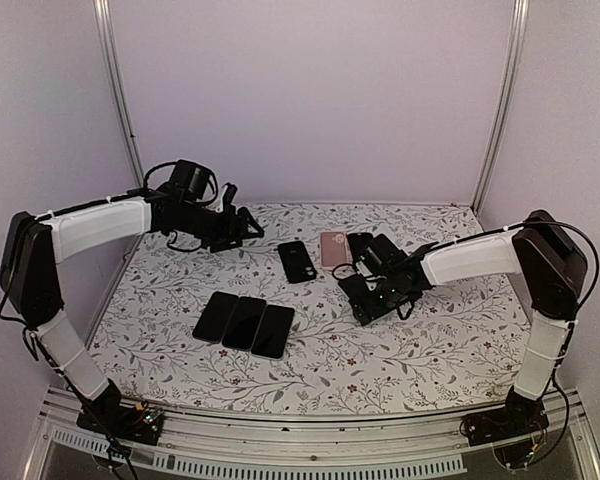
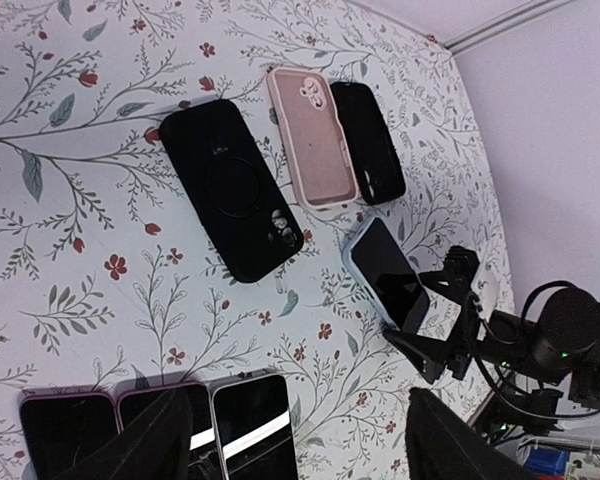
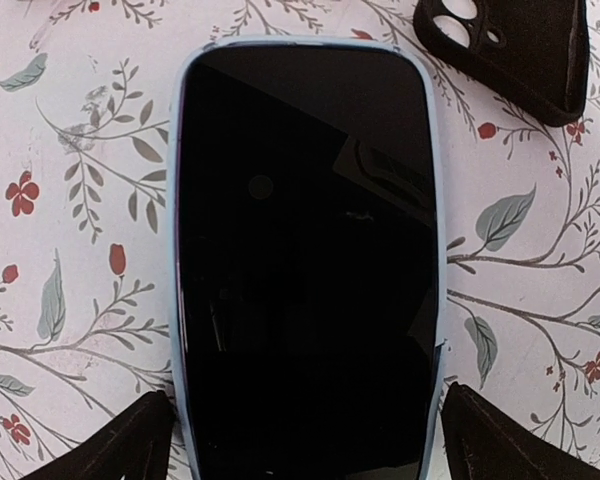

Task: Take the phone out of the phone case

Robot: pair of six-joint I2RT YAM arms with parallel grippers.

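Observation:
Face up on the table lies a black-screened phone, and a thin pale blue case edge runs around it. My right gripper is open, its fingertips on either side of the phone's near end; whether they touch the case cannot be told. The left wrist view also shows this phone with the right gripper at its end. My left gripper stands open and empty over the left back of the table, away from the phone.
A black case, a pink case and another black case lie toward the back. Three phones sit side by side at front left, none of them this phone. The front right is clear.

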